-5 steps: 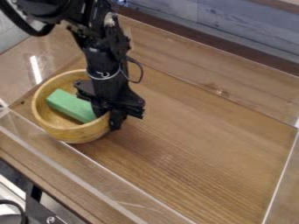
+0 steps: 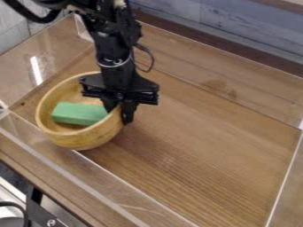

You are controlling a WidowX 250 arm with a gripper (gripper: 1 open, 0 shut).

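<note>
A round tan wooden bowl [image 2: 73,136] sits at the left of the wooden table, close to a clear edge strip. Inside it lies a light green block [image 2: 73,113]. The black gripper [image 2: 122,110] is at the right side of the bowl, its lower parts over the rim, shut on it as far as visible. The fingertips are dark and partly hidden against the bowl.
The bare wooden table [image 2: 219,155] is clear to the right and at the back. Clear raised borders run along its edges. Cables and hardware show at the lower left beyond the edge.
The arm and gripper have shifted slightly, with the wrist turning and the bowl moving a little along with it. The green block stays in the bowl.
</note>
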